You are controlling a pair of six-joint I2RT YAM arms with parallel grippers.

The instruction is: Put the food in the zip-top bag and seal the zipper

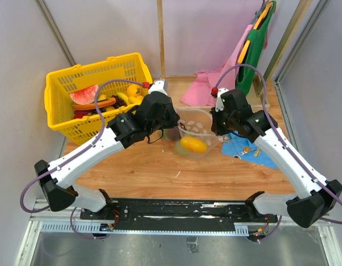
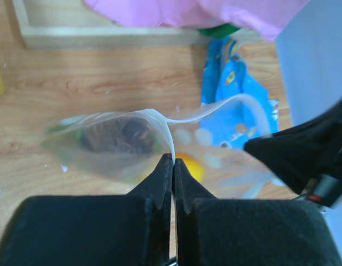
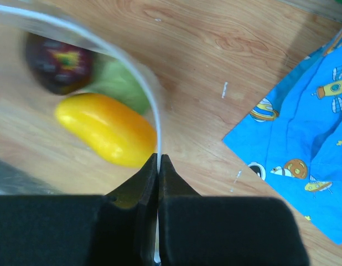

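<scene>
A clear zip bag (image 1: 207,130) hangs between my two grippers above the table, holding a yellow food item (image 1: 193,144), a dark round item (image 3: 60,62) and something green (image 3: 118,83). My left gripper is shut on the bag's rim at the left, where the plastic gathers between its fingertips. My right gripper is shut on the bag's edge on the other side, the thin rim running down into its fingers. The bag's mouth looks partly open.
A yellow basket (image 1: 77,130) of food stands at back left. A blue printed cloth (image 1: 254,155) lies right of the bag. Pink and green cloths (image 1: 198,97) are at the wooden rack behind. The front of the table is clear.
</scene>
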